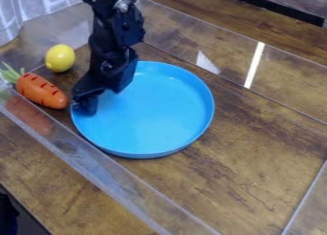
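The black gripper (99,90) hangs over the left part of a blue plate (153,119), its fingers low by the plate's left rim; whether anything is between them is hidden in the dark shape. An orange toy carrot (40,91) with pale green leaves lies left of the plate, and a yellow lemon-like object (60,57) sits behind it, left of the arm.
Clear plastic walls edge the wooden table (255,153) along the front left and the back. The table right of the plate is clear.
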